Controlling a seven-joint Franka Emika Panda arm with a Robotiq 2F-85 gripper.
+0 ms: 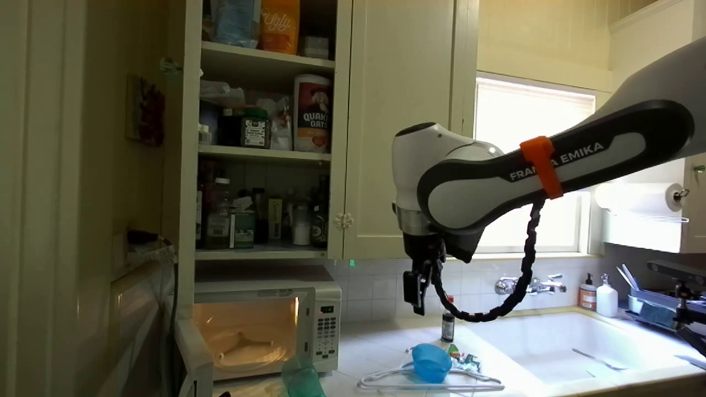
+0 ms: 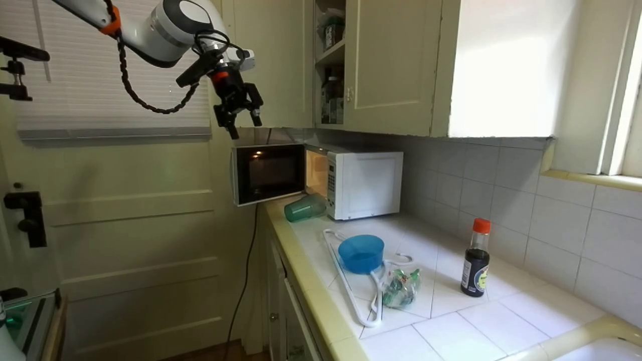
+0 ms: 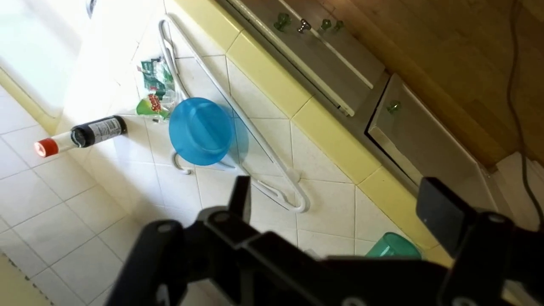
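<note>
My gripper point(image 2: 244, 124) hangs in the air, well above the counter, its fingers open and nothing between the fingers. Below lies a blue bowl point(image 2: 361, 255), resting on top of a white clothes hanger point(image 2: 340, 280) on the tiles. A crumpled clear and green wrapper point(image 2: 402, 289) is beside them. Nearer the wall stands an upright dark sauce bottle point(image 2: 475, 264) with a red cap. The green translucent cup point(image 2: 304, 207) lies tipped on its side in front of the microwave point(image 2: 368, 183), whose door point(image 2: 269, 171) is swung open with the light on inside.
The open cupboard shelves point(image 1: 265, 153) hold jars, bottles and an oats canister point(image 1: 312, 113) above the microwave. A white sink point(image 1: 576, 344) takes up the right side. Bare tiles lie between the bottle and the sink edge.
</note>
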